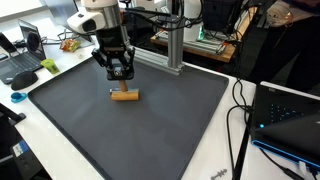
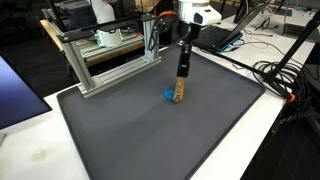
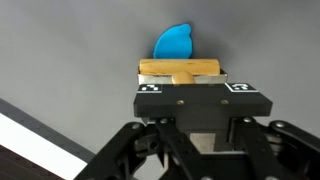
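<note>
My gripper (image 1: 121, 73) points down over the dark mat, shut on the upright handle (image 1: 123, 85) of a wooden mallet-like piece. Its crosswise cylinder head (image 1: 125, 96) hangs low at or just above the mat; whether it touches cannot be told. In the wrist view the head (image 3: 180, 67) lies just beyond the fingers, with the rounded handle end (image 3: 183, 78) between them. A flat blue piece (image 3: 173, 43) shows past the head. From the other side, the blue piece (image 2: 169, 94) sits beside the wooden piece (image 2: 179, 90).
The grey mat (image 1: 150, 135) is clear toward the front and right. A metal frame (image 2: 115, 75) stands along one edge of the mat. Cables and other clutter lie beyond the mat's edges.
</note>
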